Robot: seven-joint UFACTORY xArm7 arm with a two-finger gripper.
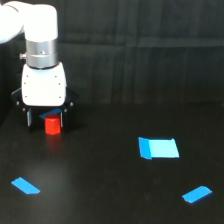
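Note:
Low at the left of the camera view, my gripper (45,121) points down with its fingers spread apart. A small red block (53,126) stands on the dark table, close to the right-hand finger and partly below the gripper. Whether that finger touches the block cannot be made out. Part of a blue patch (50,113) shows just behind the block, mostly hidden by the gripper.
A pale blue square (163,148) with a darker blue strip (145,148) lies on the table right of centre. Blue tape pieces lie at the front left (25,186) and front right (197,194). The table between is clear; a dark curtain (140,60) hangs behind.

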